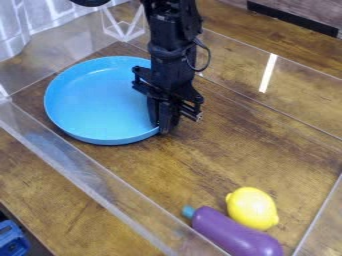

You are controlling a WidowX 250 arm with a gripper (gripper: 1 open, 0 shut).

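Observation:
My gripper (166, 118) is down at the right part of a blue plate (94, 100), its dark body and cables covering that side of the plate. The gripper is shut; whether anything is between its fingers cannot be seen. No orange, green-leaved object can be seen on the plate.
A yellow lemon (251, 208) and a purple eggplant (233, 233) lie at the front right. A blue object (10, 240) is at the bottom left corner. Clear edges border the wooden surface, whose middle right is free.

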